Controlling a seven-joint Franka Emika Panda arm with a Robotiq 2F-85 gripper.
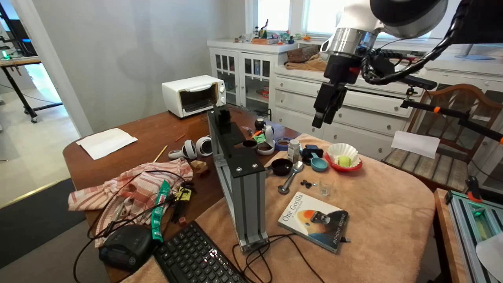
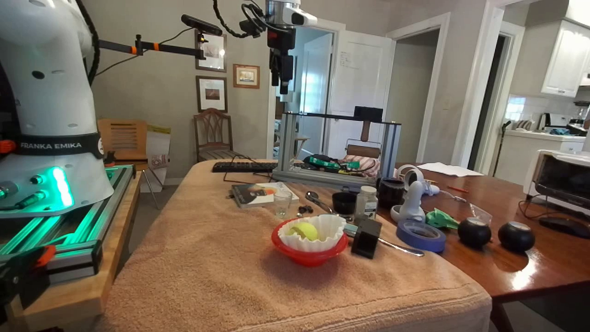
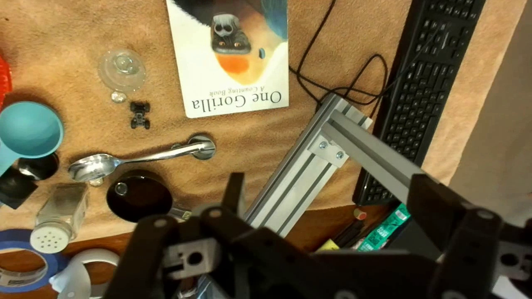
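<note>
High above the table hangs my gripper (image 1: 323, 123), pointing down with nothing held. In the wrist view its dark fingers (image 3: 233, 192) stand wide apart, and the gripper is open. Beneath it, the wrist view shows a metal frame (image 3: 294, 192). The picture book "One Gorilla" (image 3: 234, 60) lies flat on the tan towel (image 1: 377, 226). Beside the book are a small clear glass (image 3: 123, 69), a tiny black toy car (image 3: 140, 115) and a silver spoon (image 3: 154, 154). A red bowl (image 2: 309, 257) holds a white paper liner (image 2: 332, 235) with a yellow-green ball (image 2: 303, 230) inside.
The metal frame's black top (image 1: 240, 160) rises well above the table. Around the spoon crowd a black cup (image 3: 139, 195), a shaker (image 3: 60, 219), a teal scoop (image 3: 32, 129) and blue tape (image 3: 25, 259). A keyboard (image 1: 198, 257) and cables lie at the near side. Right-hand towel area is clear.
</note>
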